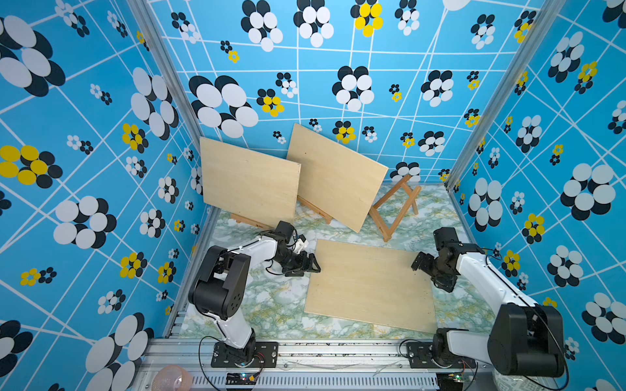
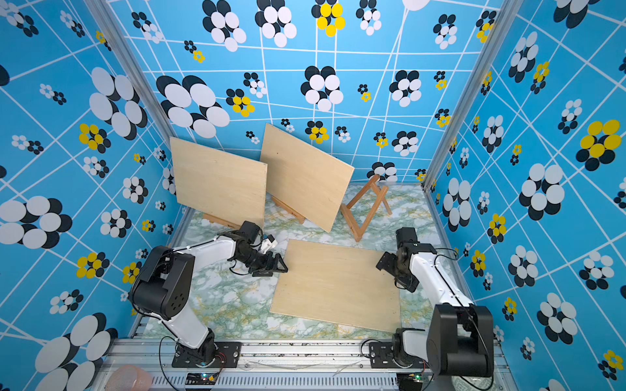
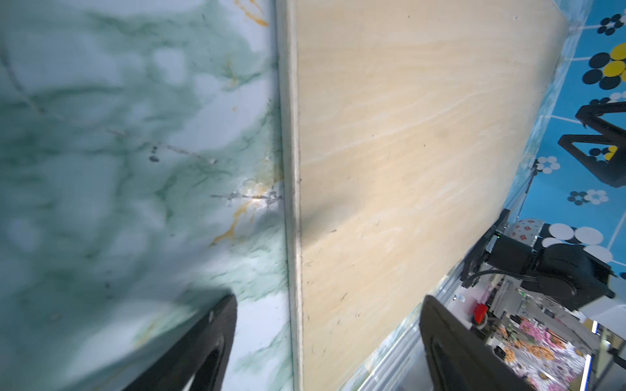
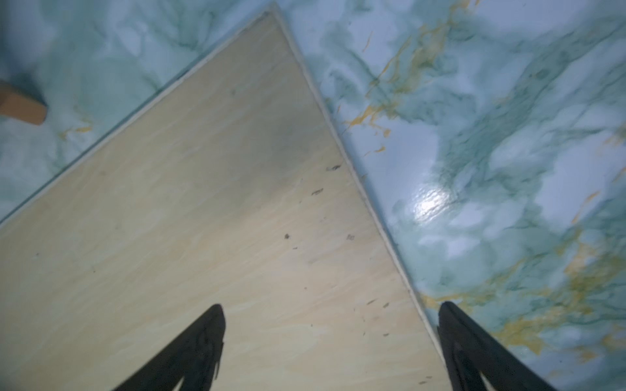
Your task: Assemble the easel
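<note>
A pale wooden board [image 1: 371,283] lies flat on the marble floor between the arms. My left gripper is open at the board's left edge, which runs between its fingers in the left wrist view. My right gripper stands open over the board's right end, near a far corner. Behind, a wooden easel frame [image 1: 388,230] stands at the right, and two more boards [image 1: 247,179] [image 1: 332,172] lean upright at the back, with wooden pieces visible at their bases.
Bare marble floor [image 1: 254,299] surrounds the flat board. The front aluminium rail [image 1: 313,345] and patterned walls bound the space.
</note>
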